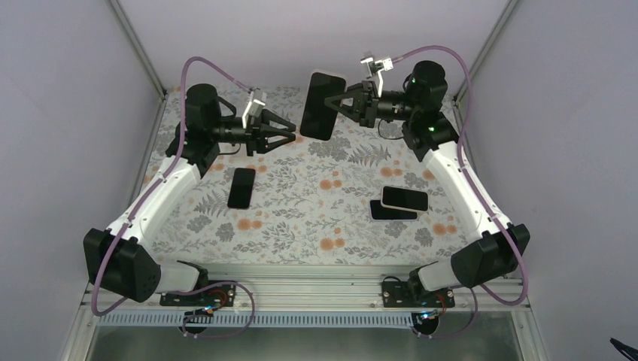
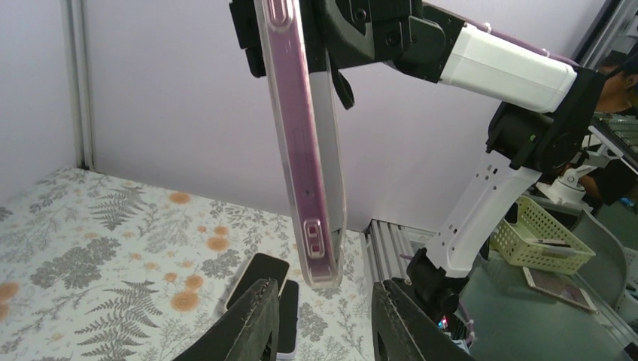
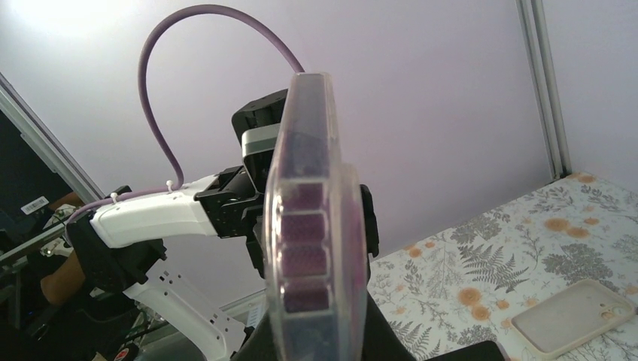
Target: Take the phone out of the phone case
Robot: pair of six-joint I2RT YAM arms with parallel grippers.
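Note:
My right gripper (image 1: 332,102) is shut on a phone in a clear case (image 1: 319,114) and holds it raised above the back of the table, screen facing the top camera. In the left wrist view, the phone's pinkish edge with its buttons (image 2: 304,154) shows inside the case. The right wrist view shows the case edge-on (image 3: 312,248), covering most of the right fingers. My left gripper (image 1: 294,132) stands open left of the phone's lower end, apart from it. Between the left fingers there is an empty gap.
A dark phone (image 1: 241,188) lies on the patterned table at the left. Two more phones overlap at the front right, the upper one light-rimmed (image 1: 405,198). A pale empty-looking case (image 3: 575,320) rests on the table in the right wrist view. The table's middle is clear.

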